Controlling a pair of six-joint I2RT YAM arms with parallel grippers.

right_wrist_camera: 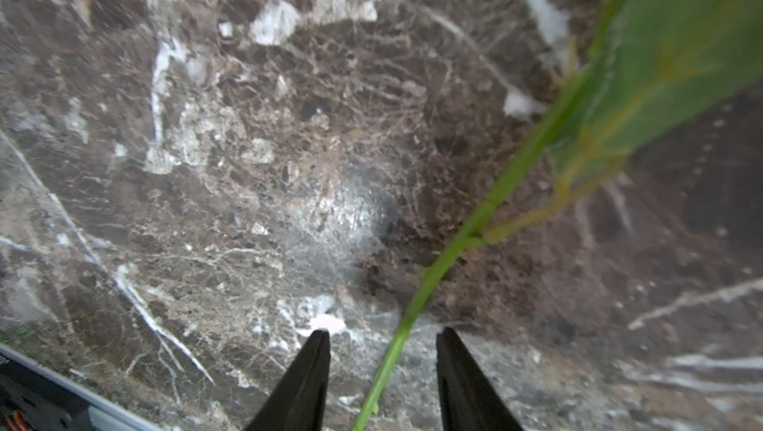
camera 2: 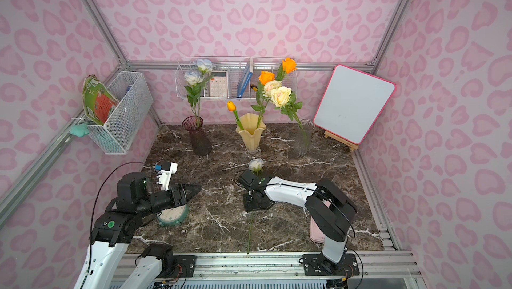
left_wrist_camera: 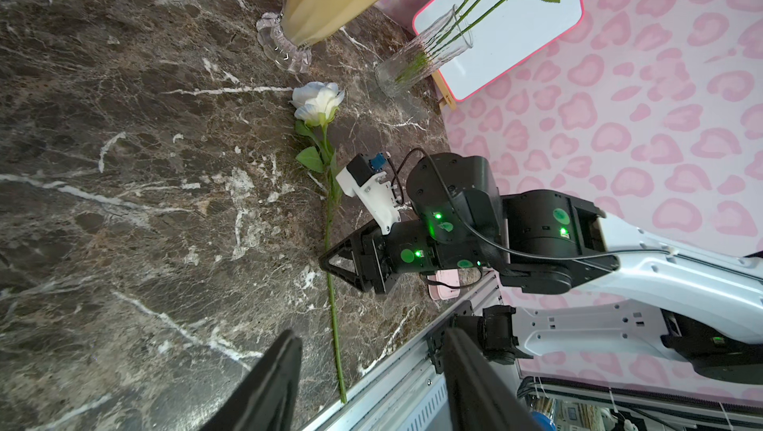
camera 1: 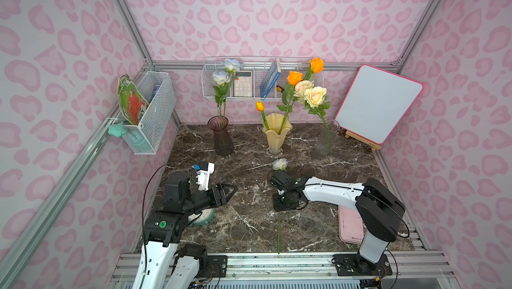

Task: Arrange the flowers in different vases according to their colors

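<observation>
A white flower (camera 1: 279, 164) lies on the table, its green stem (left_wrist_camera: 332, 327) running toward the front edge. Above that stem, my right gripper is open, the stem passing between its fingers near the tabletop. My left gripper (camera 1: 235, 188) hangs over the left half of the table, its fingers (left_wrist_camera: 274, 379) apart and empty. At the back, the purple vase (camera 1: 223, 144) holds two pale blue flowers (camera 1: 220, 77). Orange flowers (camera 1: 294, 78) stand in the yellow vase (camera 1: 275, 138), and cream-pink flowers (camera 1: 315, 96) in the clear glass vase (camera 1: 322, 142).
A green-rimmed clock (camera 2: 174, 215) sits partly under the left arm. The pink case (camera 1: 350, 225) lies at the right, below the right arm. A whiteboard (camera 1: 379, 105) stands at the back right. Wire baskets (camera 1: 160, 113) hang on the walls. Mid-table is clear left of the stem.
</observation>
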